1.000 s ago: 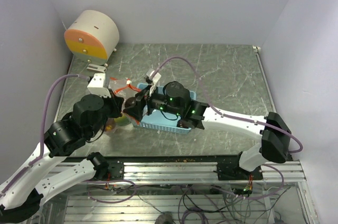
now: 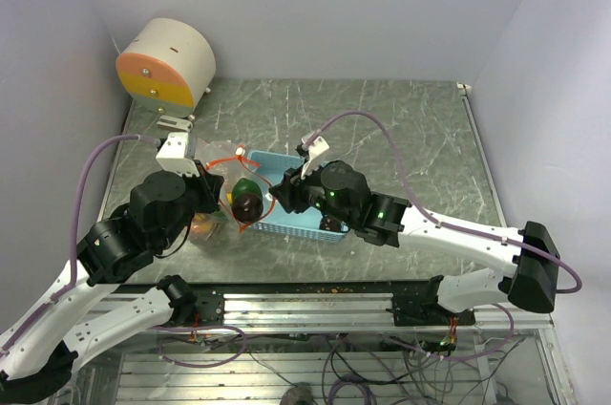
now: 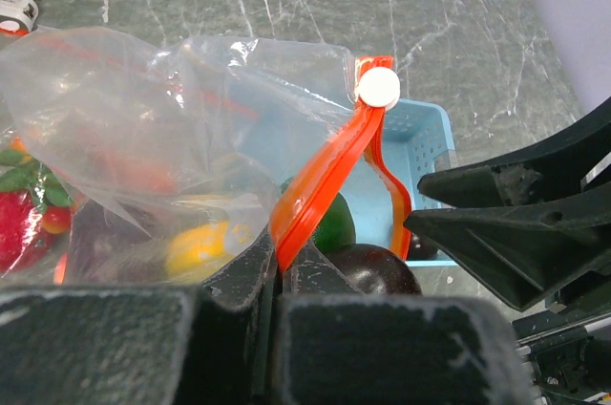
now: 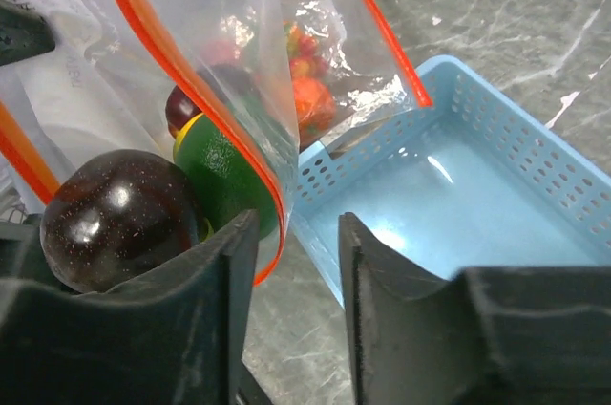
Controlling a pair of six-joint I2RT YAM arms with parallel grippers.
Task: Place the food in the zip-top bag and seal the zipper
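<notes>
The clear zip top bag [image 3: 162,99] has orange zipper edges and a white slider [image 3: 379,87]. My left gripper is shut on the bag's orange edge, keeping its mouth apart. A dark round eggplant-like food [image 4: 119,219] rests at the mouth, beside a green one [image 4: 221,166]. Through the film show a yellow food [image 3: 200,250] and red ones [image 3: 29,223]. To the right of the mouth, my right gripper stands partly open, nothing between its fingers; the dark food is apart from it.
The blue basket [image 4: 458,80] stands right of the bag. At its near right corner a small dark item [image 2: 331,223] shows beneath my right arm. A cream, orange and yellow container [image 2: 167,63] sits at the back left. Counter at the right is clear.
My right gripper has drawn back rightward from the bag's mouth. The dark food, earlier at its fingers, now sits in the mouth, apart from them. The left arm has stayed still.
</notes>
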